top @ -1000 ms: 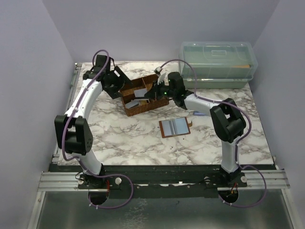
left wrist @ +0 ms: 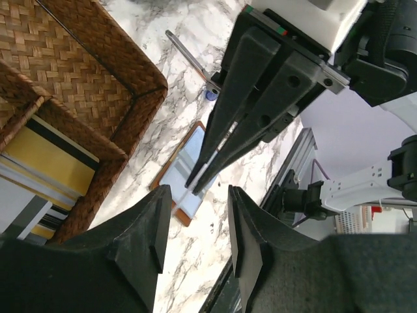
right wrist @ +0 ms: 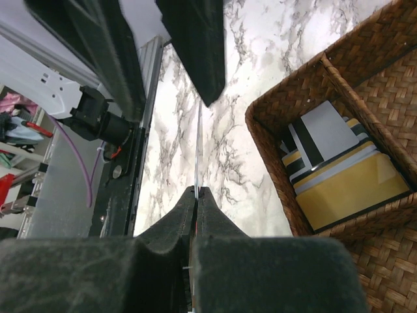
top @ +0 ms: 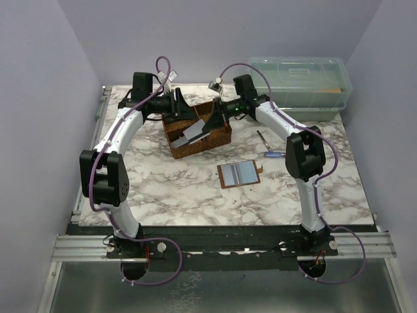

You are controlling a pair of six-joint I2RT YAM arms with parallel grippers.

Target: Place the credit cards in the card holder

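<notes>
My right gripper is shut on a card, held edge-on above the woven basket; in the left wrist view its fingertips grip it. My left gripper is part open just beside that card, its fingers either side of the card's lower end. Grey, white and yellow cards lie in a compartment of the basket. The card holder lies flat on the table, in front of and right of the basket.
A clear plastic box stands at the back right. A blue tool and a thin rod lie right of the basket. The front of the table is clear.
My right gripper has risen from the basket with the card. My left arm has turned and moved toward the right gripper.
</notes>
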